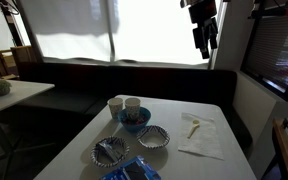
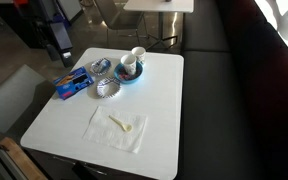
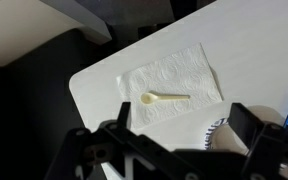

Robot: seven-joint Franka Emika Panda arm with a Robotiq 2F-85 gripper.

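Note:
High above the white table [image 1: 199,170] hangs my gripper [image 1: 206,50], its fingers wide apart and nothing between them. In the wrist view a pale spoon [image 3: 164,97] rests on a white paper towel [image 3: 194,70], well below the fingers. A blue bowl [image 1: 136,121] holds small items I cannot make out. Two white cups [image 2: 133,59] are grouped with that bowl; exactly how they rest is unclear. Two striped paper bowls [image 1: 154,138] lie nearby, one with something small inside. A blue package [image 2: 74,83] lies near a table edge.
A dark bench [image 2: 219,100] runs along one side of the table. A second white table [image 1: 19,91] with a greenish object [image 1: 1,88] stands apart. Bare tabletop surrounds the towel.

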